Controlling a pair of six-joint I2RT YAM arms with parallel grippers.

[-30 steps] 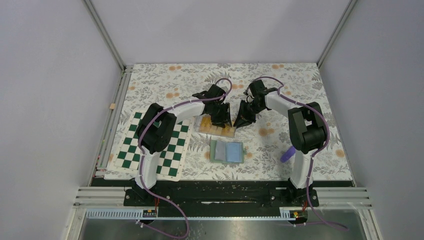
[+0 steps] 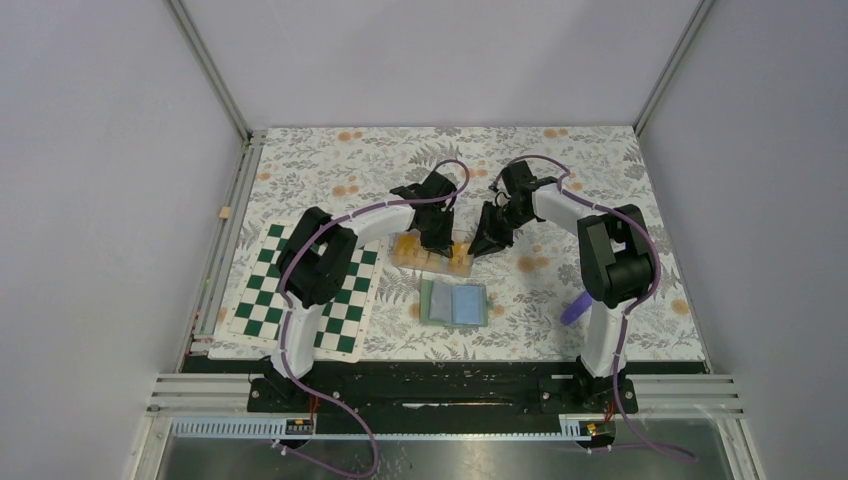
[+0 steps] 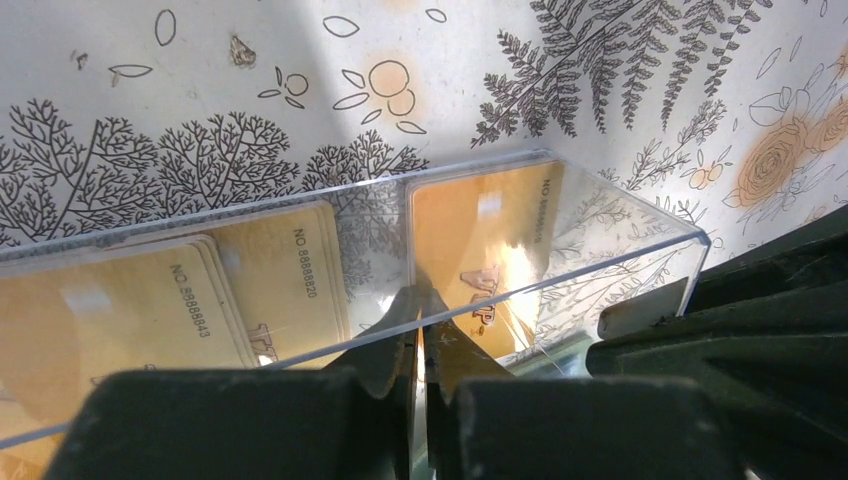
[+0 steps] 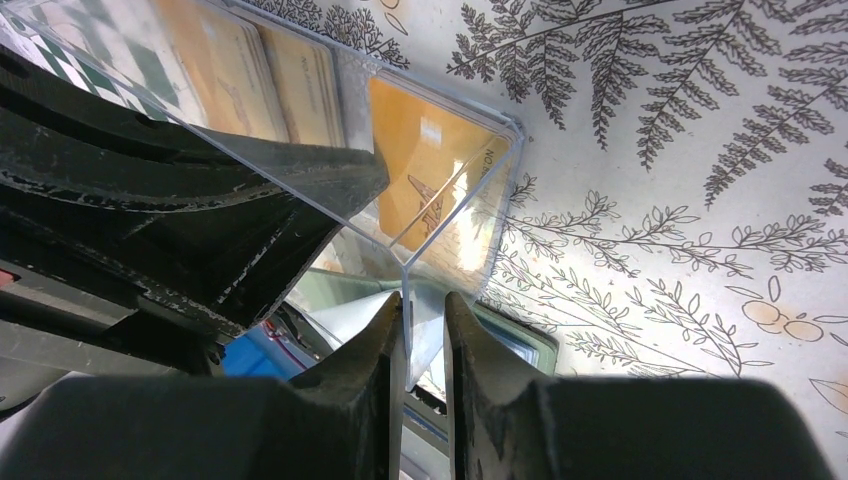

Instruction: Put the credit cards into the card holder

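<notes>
A clear card holder lies mid-table, with stacks of gold cards inside: two overlapping stacks on the left and one stack in the right-end section. My left gripper is shut, reaching over the holder's near wall beside the right stack; the left edge of a gold card is held between its fingertips. My right gripper stands part open at the holder's right corner, with the clear corner edge between or just behind its fingertips; whether it touches cannot be told.
A green tray with grey and blue items lies in front of the holder. A checkered board is at left, a purple object at right. The back of the table is clear.
My left gripper has shifted slightly toward the front of the table and now sits a little lower in the top view. The right gripper has barely moved.
</notes>
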